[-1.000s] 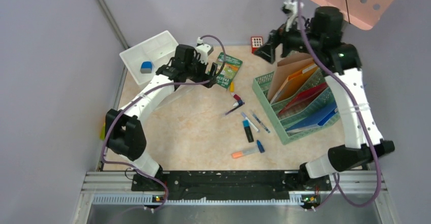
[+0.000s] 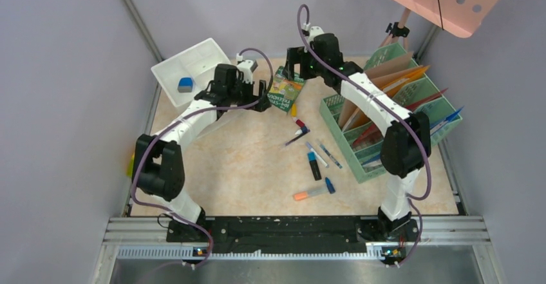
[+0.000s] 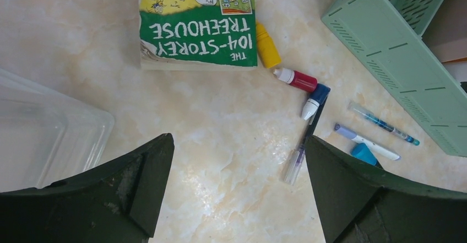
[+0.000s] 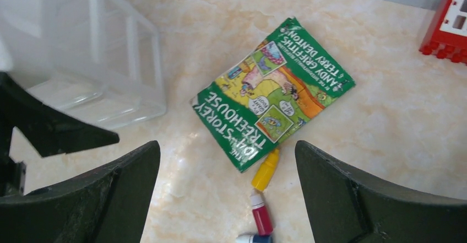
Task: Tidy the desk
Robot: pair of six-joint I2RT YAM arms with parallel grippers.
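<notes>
The green and yellow book (image 2: 284, 94) lies flat at the back middle, with a yellow glue stick or marker (image 3: 267, 47), a red bottle (image 3: 302, 80), a blue bottle (image 3: 316, 97) and several pens (image 2: 317, 155) in front of it. A black marker (image 2: 315, 168) and an orange marker (image 2: 301, 195) are nearer the front. My open left gripper (image 2: 256, 96) is over the bare desk right of the clear bin, left of the book, empty. My right gripper (image 2: 297, 64) hangs open and empty above the book's upper right.
A white bin (image 2: 169, 71) with a blue block stands back left, a clear container (image 3: 55, 138) before it. A green file organizer (image 2: 343, 155) with folders fills the right. A red gridded object (image 4: 440, 36) sits at the back. The front-left desk is clear.
My right arm has swung left from above the organizer to over the book. My left gripper has shifted slightly left compared with about a second ago.
</notes>
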